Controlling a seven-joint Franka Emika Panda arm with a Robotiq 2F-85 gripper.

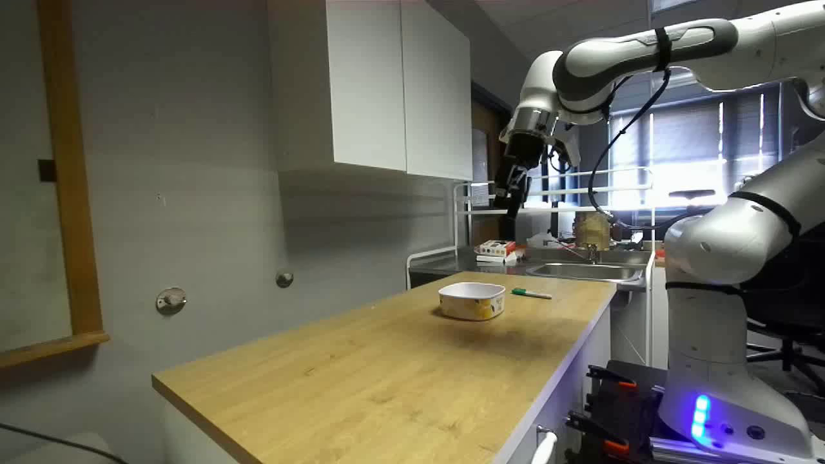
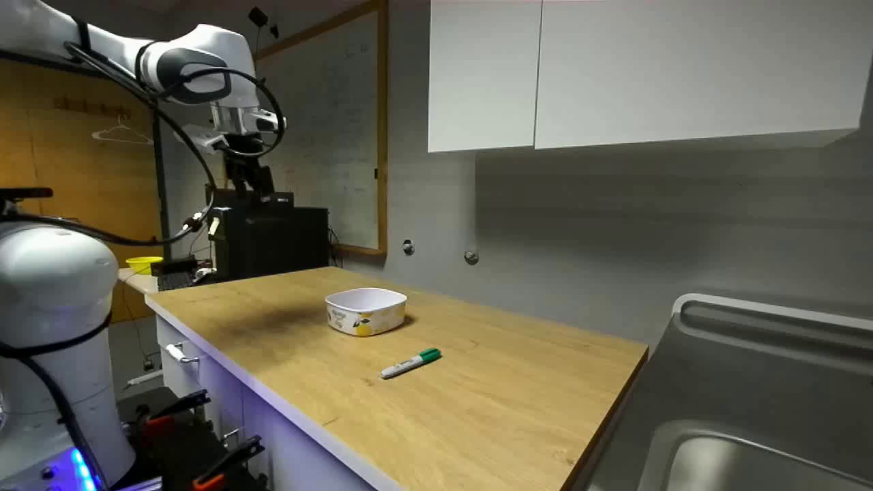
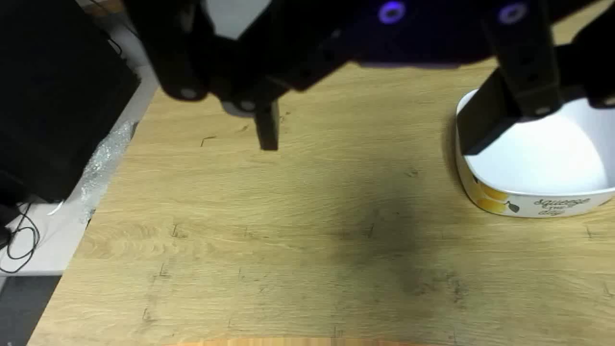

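Note:
A white bowl with a lemon print (image 1: 472, 303) stands upright on the wooden counter; the same bowl (image 2: 365, 312) looks empty in exterior view 2. Beside it lies a marker with a green cap (image 2: 411, 363), flat on the wood and apart from the bowl. My gripper is open, its fingers wide apart with nothing between them. It hangs high above the counter. In the wrist view one finger (image 3: 490, 112) overlaps the bowl's near side (image 3: 536, 202), and the marker is out of that view.
Most of the wooden counter (image 1: 340, 371) is bare. White wall cabinets (image 1: 367, 85) hang above its back side. A metal sink (image 1: 588, 270) and a small box (image 1: 495, 248) stand past its far end. A black case (image 2: 270, 237) is behind the opposite end.

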